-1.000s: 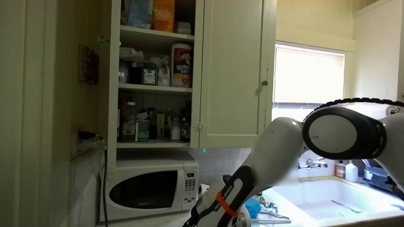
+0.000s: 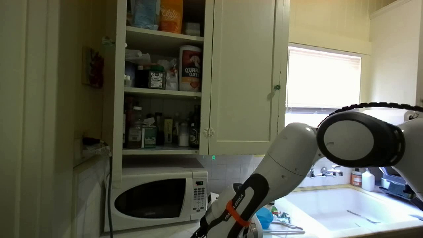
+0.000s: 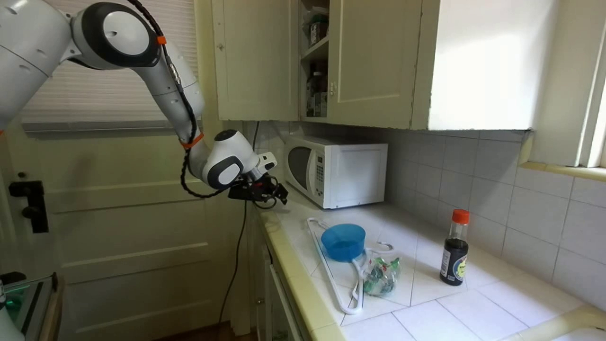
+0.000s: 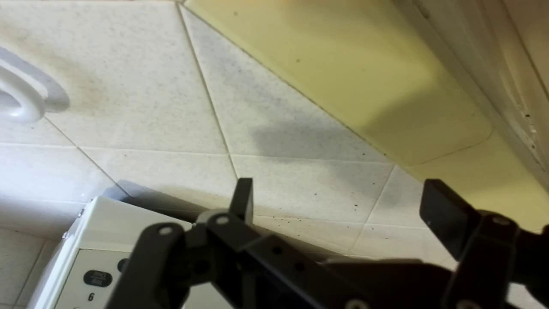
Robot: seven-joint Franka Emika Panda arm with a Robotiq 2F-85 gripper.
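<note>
In the wrist view my gripper is open, its two black fingers wide apart with tile and the counter's yellow edge beneath. The second exterior view has the gripper (image 3: 282,193) near the counter's edge, just in front of the white microwave (image 3: 355,175). On the counter to the right of it are a blue bowl (image 3: 343,241), a white hanger (image 3: 325,267) and a crumpled clear-and-green bag (image 3: 381,276). Farther right a dark sauce bottle (image 3: 455,253) with a red cap stands upright. The fingertips are cut off at the bottom of the first exterior view.
Above the microwave, an open cupboard holds oats (image 2: 190,68), jars and bottles on its shelves (image 2: 162,92). A cupboard door (image 2: 244,71) hangs beside it. The sink (image 2: 353,208) lies to the right. A black cable (image 3: 233,273) runs down behind the gripper.
</note>
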